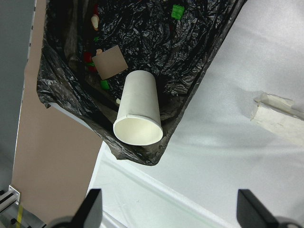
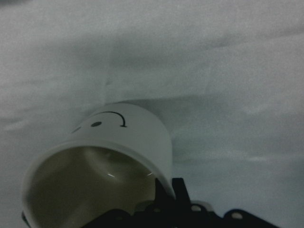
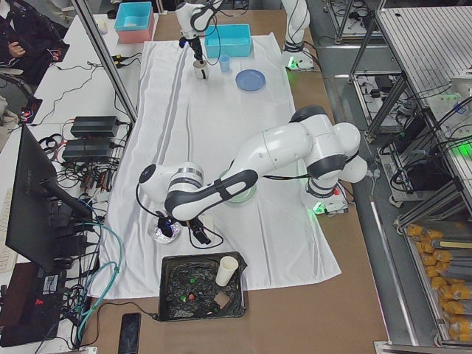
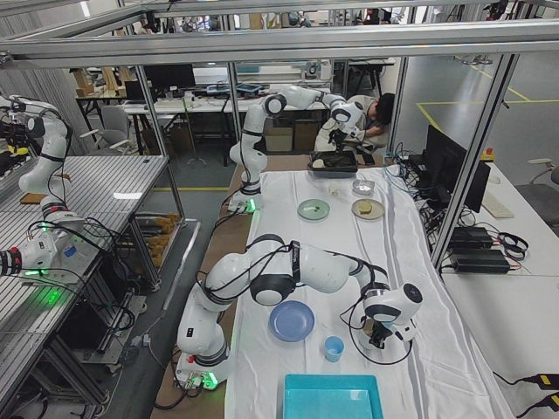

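A white paper cup (image 1: 137, 107) lies on its side in the black-lined bin (image 3: 169, 287), among small scraps. My left gripper is above the cloth beside the bin, open, with nothing between its fingertips. In the right wrist view a white mug (image 2: 128, 123) with a face drawn on it fills the lower left; my right gripper has its fingers at the mug's rim, apparently shut on it.
Plates, green (image 4: 314, 209) and beige (image 4: 368, 209), lie near the bin, with a foil dish (image 4: 363, 187). At the other end are a blue plate (image 4: 291, 321), blue cup (image 4: 334, 347) and turquoise tray (image 4: 332, 393). The cloth's middle is clear.
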